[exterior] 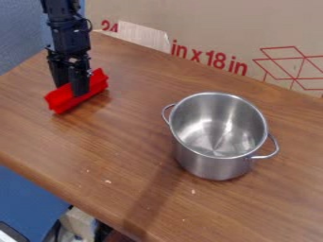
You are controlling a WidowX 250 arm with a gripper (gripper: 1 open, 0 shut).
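Observation:
A red oblong block (91,87) lies at the left of the wooden table (127,170), angled toward the back right. My black gripper (70,83) reaches down from the top left and is shut on the block around its middle, with the fingertips partly hidden against it.
A steel pot (217,140) with two side handles stands to the right, apart from the block. A white piece (142,34) and printed cardboard (252,43) are at the back. The table's front left edge borders a blue area. The middle of the table is clear.

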